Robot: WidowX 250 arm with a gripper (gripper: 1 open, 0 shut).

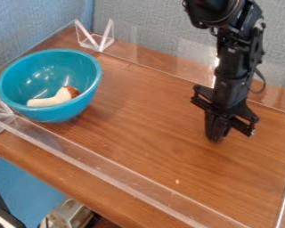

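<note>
The black robot gripper [219,130] hangs low over the right half of the wooden table [145,166], its fingertips pointing down near the tabletop. How wide its fingers stand is hard to make out in the dark shape, and no object shows between them. At the left, a teal bowl [81,70] holds a pale elongated item [44,101] with an orange-brown end.
Clear low barriers [124,187] run along the table's edges, with white brackets [95,37] at the left corners. The middle of the table is bare. Blue floor and some hardware show below the front left edge.
</note>
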